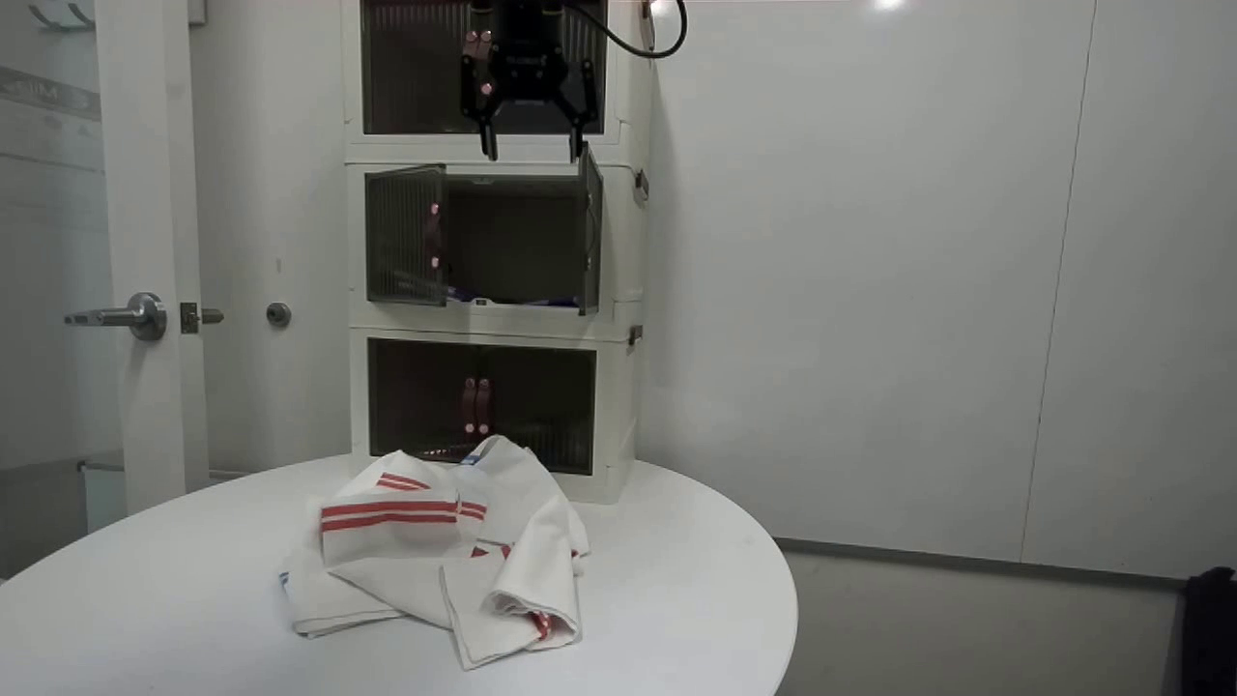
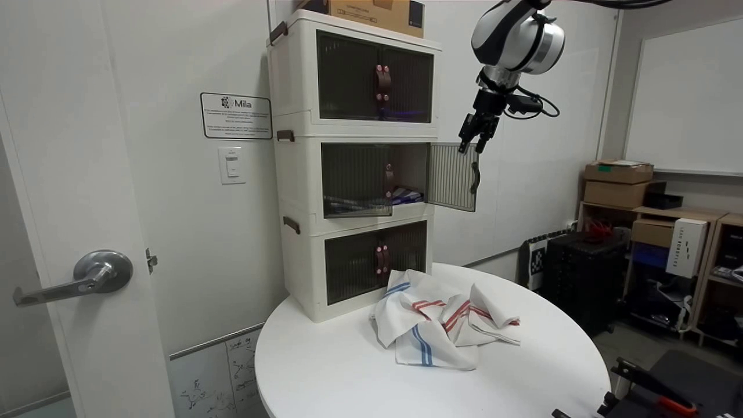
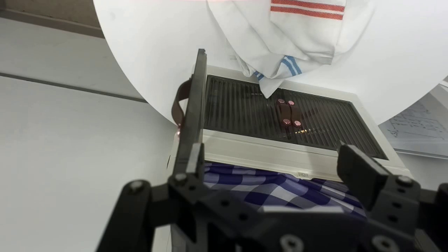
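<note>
My gripper (image 1: 533, 153) is open and empty, high in front of the stacked cabinet. In exterior view 2 the gripper (image 2: 471, 150) hangs near the top of the middle unit's swung-out right door (image 2: 453, 175). The middle unit's left door (image 1: 406, 236) stands partly open. Inside that compartment lies a blue-and-white checked cloth (image 3: 268, 187), seen between my fingers in the wrist view. White towels with red and blue stripes (image 2: 446, 320) lie crumpled on the round table, against the cabinet's bottom unit. How many towels there are, I cannot tell.
The bottom unit's doors (image 1: 481, 404) and the top unit's doors (image 2: 376, 76) are closed. A cardboard box (image 2: 376, 15) sits on top of the cabinet. Bare table (image 1: 696, 580) shows to the right of the towels in exterior view 1.
</note>
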